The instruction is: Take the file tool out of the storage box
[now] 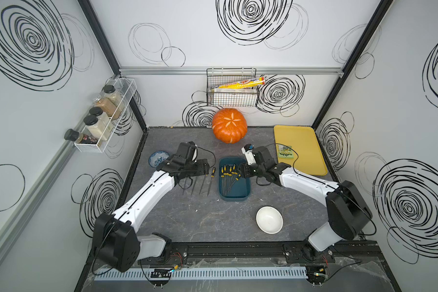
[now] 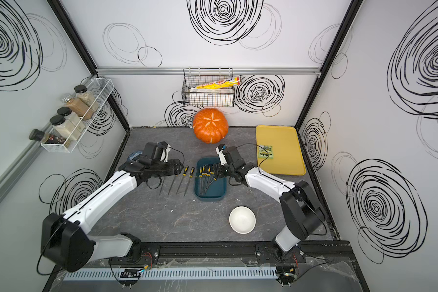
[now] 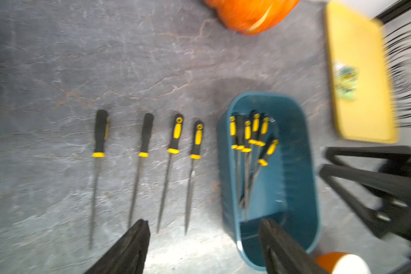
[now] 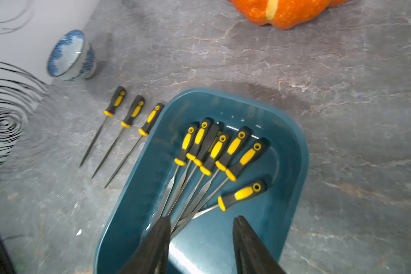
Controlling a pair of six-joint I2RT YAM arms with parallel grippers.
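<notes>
In the right wrist view, several black-and-yellow-handled files (image 4: 244,157) lie in the blue storage box (image 4: 296,201), handles toward its far end; one file (image 4: 243,193) lies askew from the others. Over the box, my right gripper has its fingers apart with nothing between them. Outside the box, several more files lie side by side on the table to its left, among them one file (image 3: 196,141) close to the box wall in the left wrist view. My left gripper stands open and empty above the table and box edge.
An orange pumpkin (image 1: 229,125) stands behind the box. A yellow tray (image 1: 304,163) with a green packet lies at the back right. A white bowl (image 1: 269,220) sits at the front right, and a blue-white bowl (image 1: 158,158) at the left. Front centre is clear.
</notes>
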